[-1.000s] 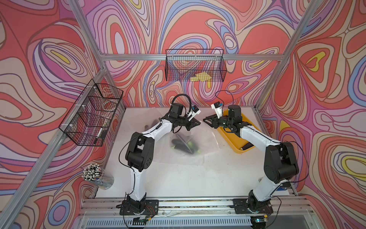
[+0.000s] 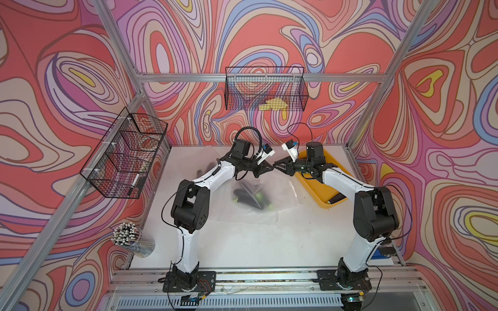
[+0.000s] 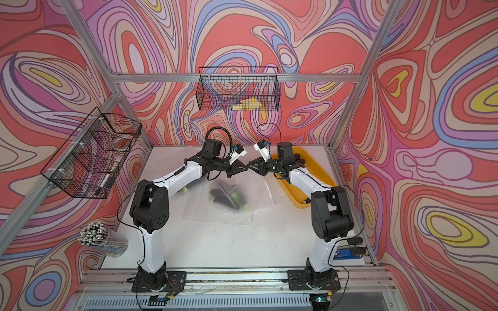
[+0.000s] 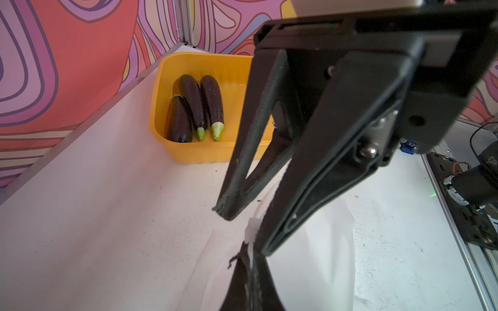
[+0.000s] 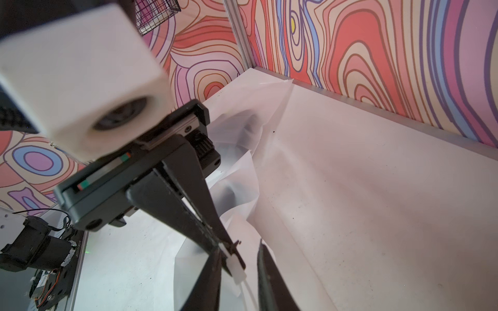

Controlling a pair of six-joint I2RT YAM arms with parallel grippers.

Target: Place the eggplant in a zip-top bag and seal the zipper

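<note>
A clear bag (image 2: 277,199) lies mid-table with several dark, green-tipped eggplants (image 3: 225,199) blurred beneath its plastic. My left gripper is shut on the bag's top edge and white zipper slider (image 5: 236,267). My right gripper faces it closely, its fingers part open around that edge and slider, apparently not clamped. Both grippers meet above the bag in the top views.
An orange tub (image 4: 236,150) with several eggplants stands at the back right. Another bag (image 5: 275,103) lies at the left. Wire baskets (image 2: 264,90) hang on the frame. The front table is clear.
The left arm is nearly still.
</note>
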